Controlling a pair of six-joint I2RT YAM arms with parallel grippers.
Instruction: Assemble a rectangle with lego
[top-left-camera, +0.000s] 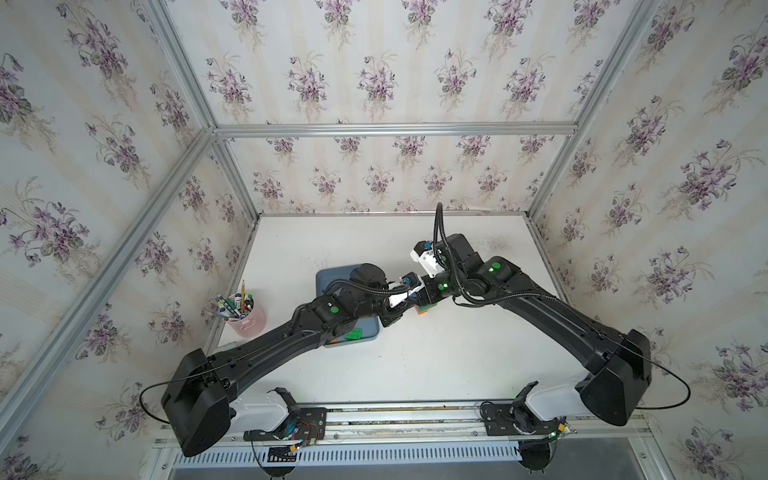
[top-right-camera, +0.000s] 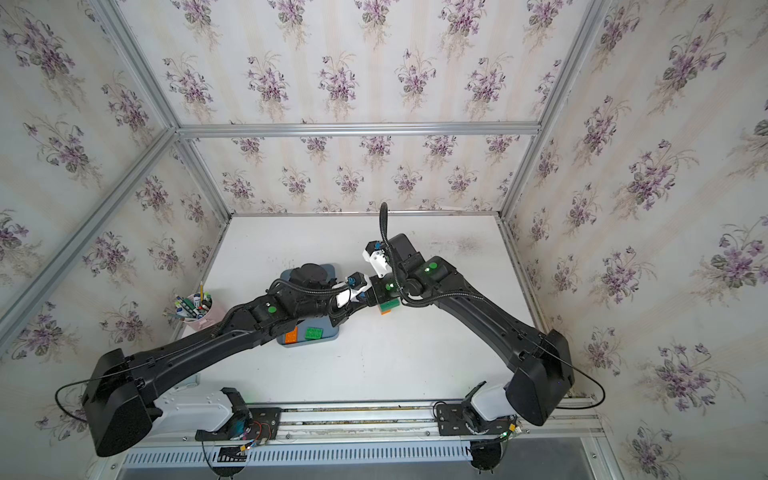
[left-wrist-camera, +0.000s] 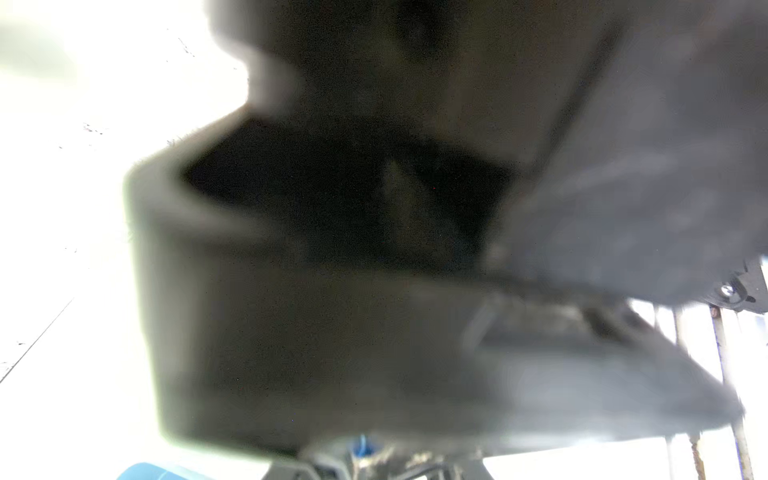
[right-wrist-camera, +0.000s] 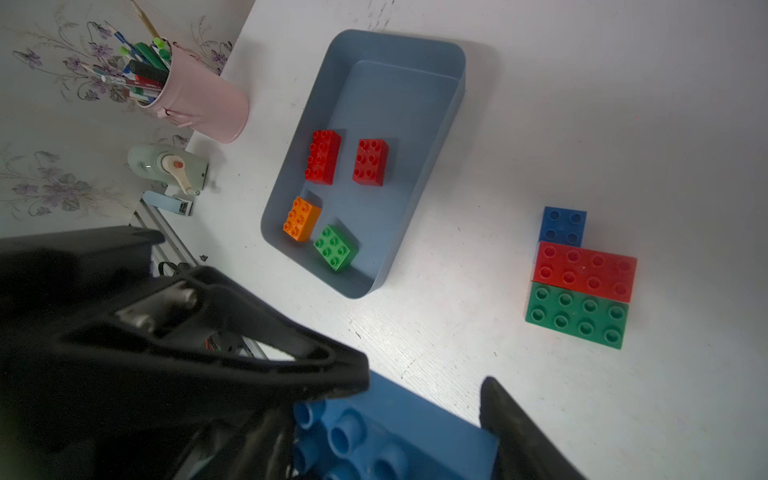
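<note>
A blue brick (right-wrist-camera: 424, 420) is at the bottom of the right wrist view, studs facing the camera. My left gripper (top-left-camera: 408, 297) is shut on it, its black finger (right-wrist-camera: 340, 372) lying over the brick. The right gripper's fingers (right-wrist-camera: 512, 428) stand on either side of the same brick; whether they press on it cannot be told. A joined piece lies on the table: a green brick (right-wrist-camera: 578, 314), a red brick (right-wrist-camera: 588, 270) and a blue brick (right-wrist-camera: 563, 225). Some orange (top-right-camera: 386, 312) shows beside the green in the top right view. Blurred dark gripper parts fill most of the left wrist view.
A grey-blue tray (right-wrist-camera: 436, 136) holds two red bricks (right-wrist-camera: 322, 157), an orange brick (right-wrist-camera: 301, 218) and a green brick (right-wrist-camera: 335, 247). A pink pen cup (right-wrist-camera: 209, 100) stands left of it. The table right of the joined piece is clear.
</note>
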